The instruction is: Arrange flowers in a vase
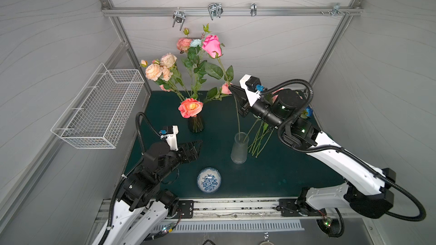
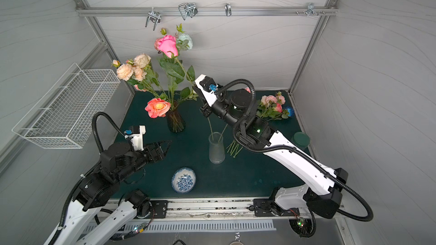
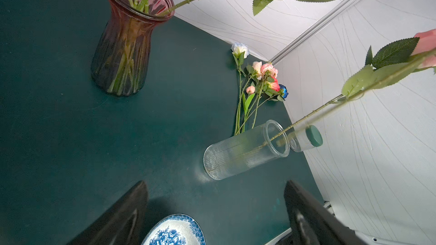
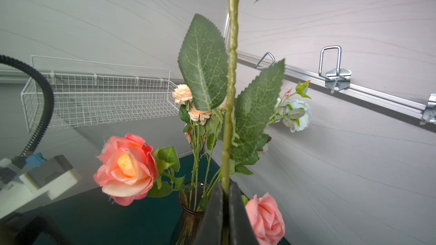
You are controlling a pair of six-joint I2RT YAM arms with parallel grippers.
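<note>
My right gripper is shut on a flower stem (image 4: pixel 231 63) with two leaves, raised high over the frosted glass vase (image 1: pixel 239 150), with a pink rose (image 1: pixel 211 45) at its top. The stem's lower end appears to reach into the glass vase. The purple ribbed vase (image 3: pixel 122 54) holds peach, coral and other roses behind it. My left gripper hangs open at the left, above the table near the blue-patterned dish (image 1: pixel 209 180), nothing between its fingers. More loose flowers (image 3: pixel 268 77) lie on the table at the right.
A wire basket (image 1: pixel 100 109) hangs on the left wall. A green-lidded jar (image 2: pixel 300 139) stands at the right edge. Metal clips sit on the back rail. The table's front middle around the dish is mostly clear.
</note>
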